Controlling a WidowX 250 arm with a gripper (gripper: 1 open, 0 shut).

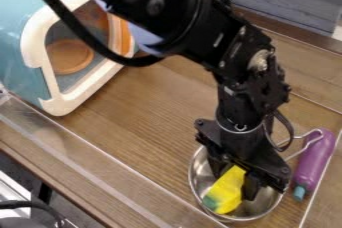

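My black gripper (243, 172) reaches down into a steel pan (258, 210) at the lower right, shut on a yellow object (225, 192) with a greenish tip. The yellow object lies tilted inside the pan; the fingers partly hide it and much of the pan's interior.
A purple object (311, 163) lies right of the pan. A light blue and white toy microwave (60, 97) with an orange interior stands at the upper left. The middle-left of the wooden counter (134, 137) is clear. A wall edge runs along the back.
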